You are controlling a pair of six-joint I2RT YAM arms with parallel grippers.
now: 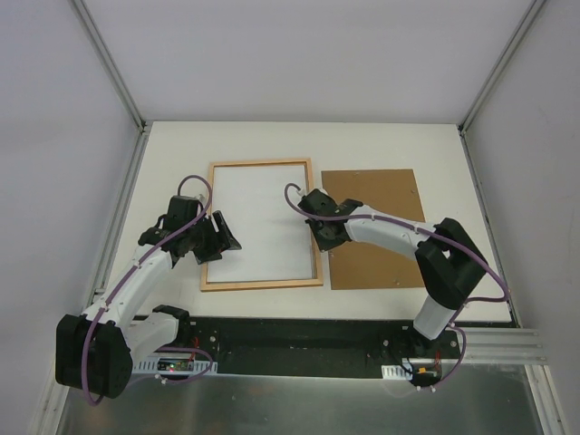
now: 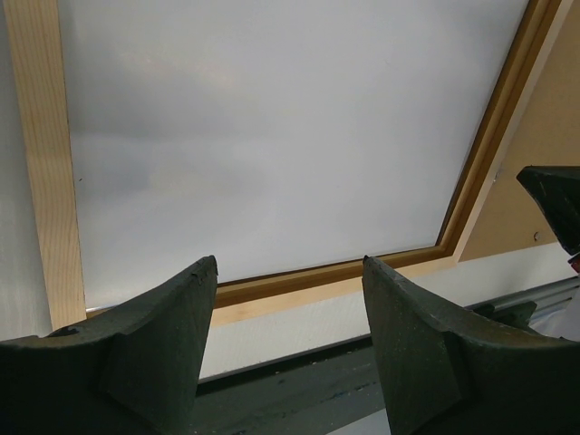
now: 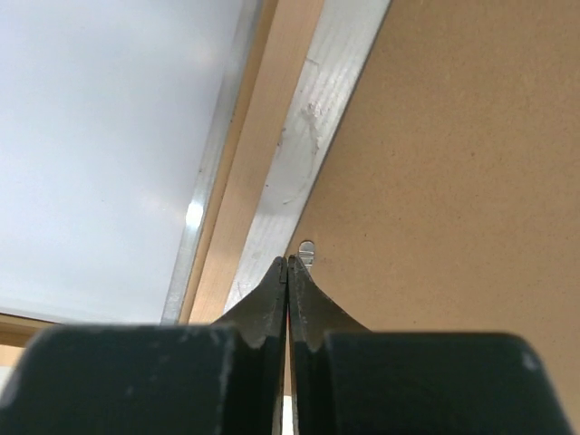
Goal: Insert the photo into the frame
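Note:
The wooden photo frame lies flat with a white sheet or panel filling it; I cannot tell whether that is the photo. Close along its right side lies the brown backing board. A small metal tab sits at the board's left edge, just right of and beyond the tips of my right gripper. That gripper is shut with nothing between its fingers. My left gripper stands open over the frame's front part, its fingers apart and empty.
A narrow strip of white table separates the frame from the board. Bare white table lies behind both. The table's front edge runs close before them, with a dark gap beyond.

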